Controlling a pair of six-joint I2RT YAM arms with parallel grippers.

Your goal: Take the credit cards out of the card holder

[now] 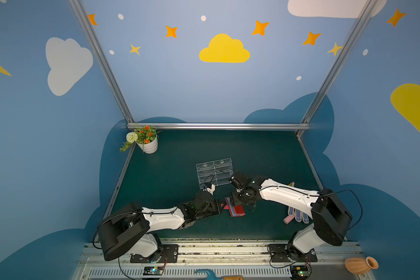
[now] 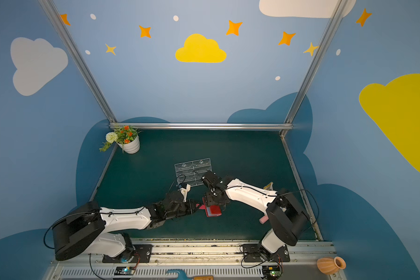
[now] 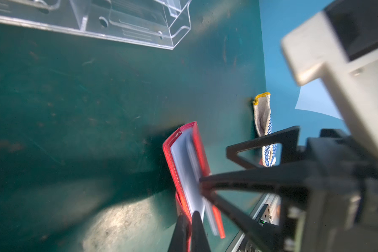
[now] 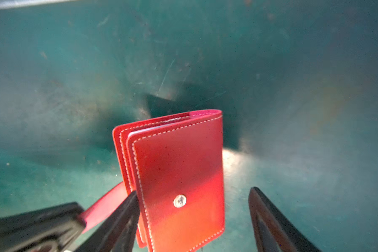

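Note:
The red card holder (image 1: 237,211) (image 2: 213,211) (image 3: 176,168) (image 4: 176,176) lies near the table's front, slightly parted, pale card sleeves showing inside. Its closing strap (image 4: 107,201) sticks out to the left, and my left gripper is shut on it. My right gripper is open over the holder, one finger near the left edge of its front cover, the other to the right of it. In the left wrist view the right gripper's black fingers cross the holder's side.
A clear acrylic rack (image 1: 214,172) stands behind the holder. A flower pot (image 1: 148,145) is at the back left. A patterned glove (image 3: 262,117) and pink object (image 1: 288,218) lie at the right. The back of the table is mostly clear.

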